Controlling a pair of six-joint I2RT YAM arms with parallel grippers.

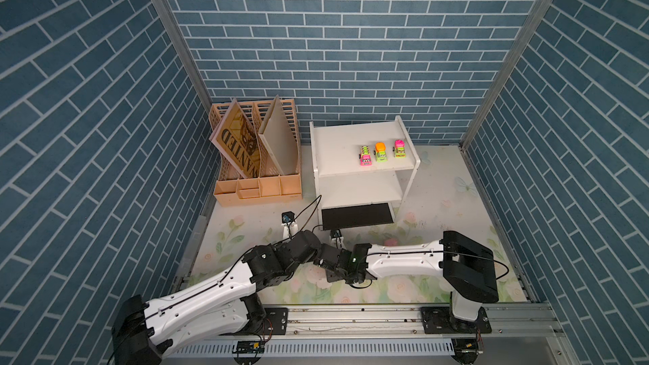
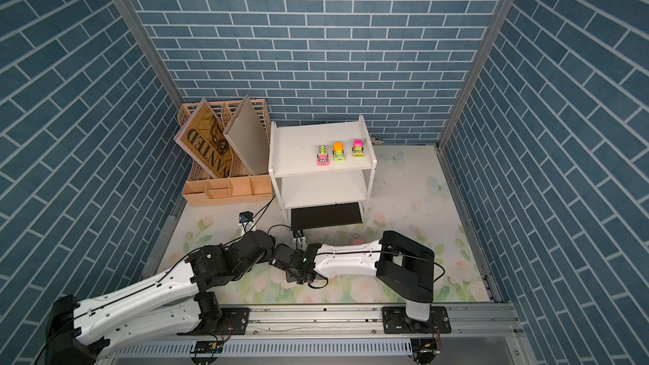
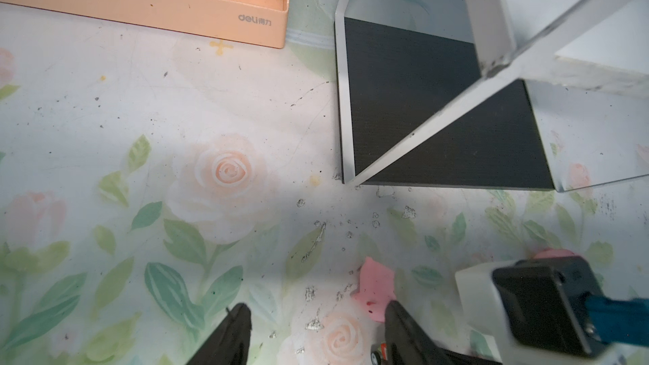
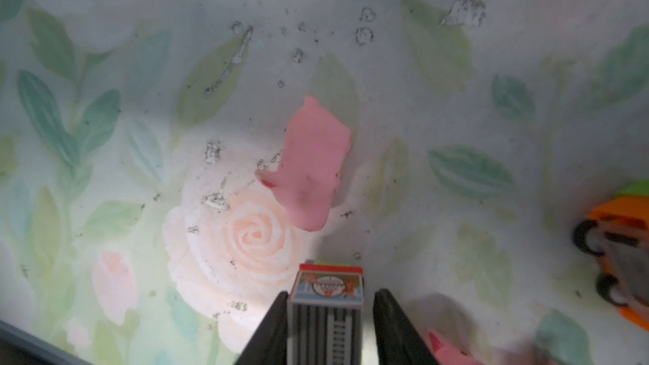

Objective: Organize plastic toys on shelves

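Observation:
Three toy cars stand on the white shelf's top: a pink-green one, an orange-green one and a pink-yellow one. My left gripper hangs open above the floral table, left of my right gripper. My right gripper is shut on a small toy with a red edge and grey striped side. An orange toy car lies on the table at the right of the right wrist view. A pink toy pig lies ahead of the gripper.
A peach organiser with two boards stands left of the white shelf. A black base panel lies at the shelf's front. Both arms crowd the middle front; the table's right side is clear.

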